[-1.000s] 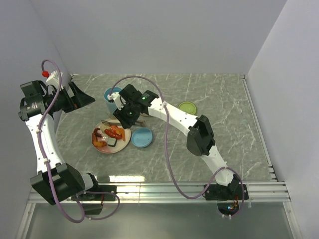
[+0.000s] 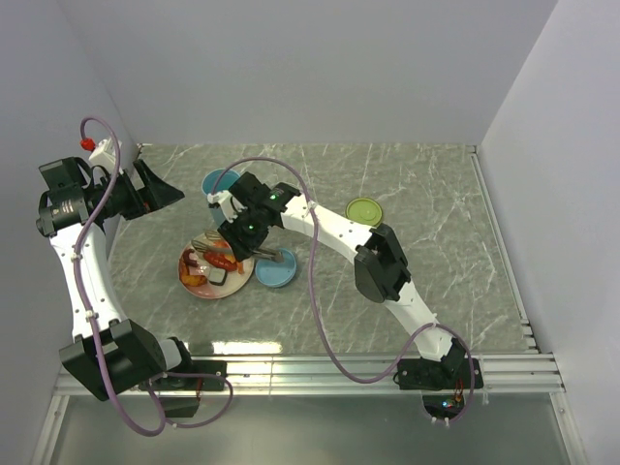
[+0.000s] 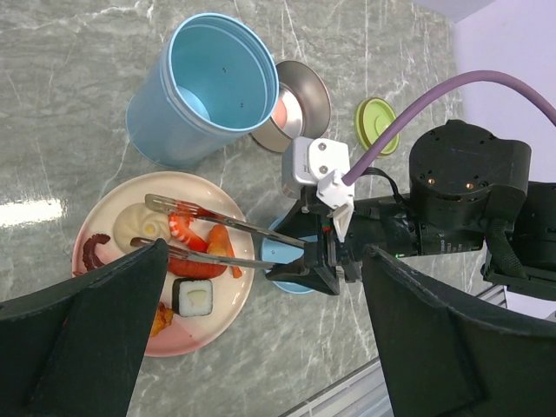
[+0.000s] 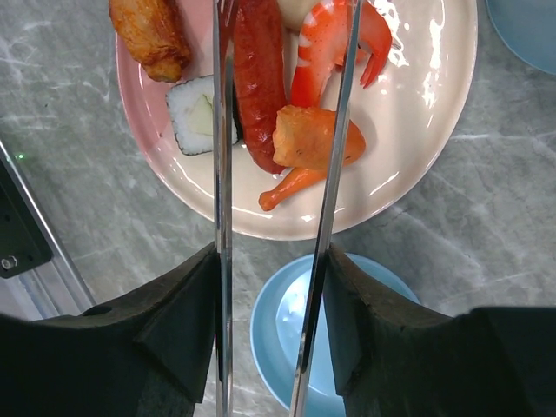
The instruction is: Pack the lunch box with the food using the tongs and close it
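My right gripper (image 2: 247, 242) holds metal tongs (image 4: 221, 174) over the pink food plate (image 3: 208, 321). Their arms are apart, over a sausage (image 4: 256, 78), a fried piece (image 4: 308, 139) and a shrimp (image 4: 317, 52); whether they touch food I cannot tell. A sushi piece (image 3: 192, 296) lies on the plate. My left gripper (image 2: 155, 194) stands open at the left, above the table, with nothing between its fingers.
A blue cup (image 3: 165, 122) stands behind the plate, beside a metal bowl (image 3: 313, 95) with something pink inside. A blue dish (image 2: 276, 273) sits right of the plate, a green lid (image 2: 364, 211) farther back. The table's right half is clear.
My right gripper and the tongs have moved forward and slightly left, farther over the plate. My left arm has not moved.
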